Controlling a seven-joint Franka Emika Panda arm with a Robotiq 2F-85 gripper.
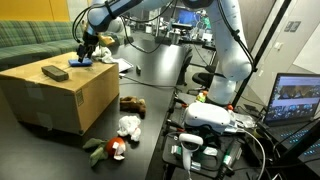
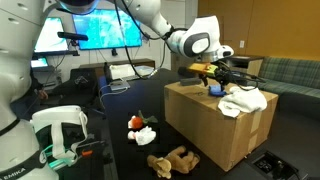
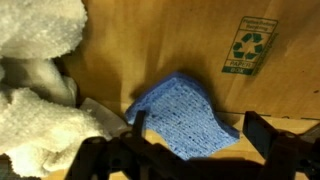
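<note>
A blue cloth [image 3: 185, 115] lies crumpled on top of the cardboard box [image 2: 212, 130], near the box's edge. Over it is my gripper, its two dark fingers spread apart at either side of the cloth in the wrist view. The fingers are open and grip nothing. From outside, the white end of the arm [image 2: 205, 38] reaches down over the box, and the blue cloth [image 1: 80, 62] shows just below the gripper. Whether the fingertips touch the cloth cannot be told.
A white fluffy towel [image 2: 243, 101] drapes over the box beside the blue cloth. A dark brown object [image 1: 55, 73] sits on the box top. On the black tabletop beside the box lie a brown plush toy [image 2: 174, 161], a white toy [image 1: 129, 126] and a red-and-green one [image 1: 107, 150].
</note>
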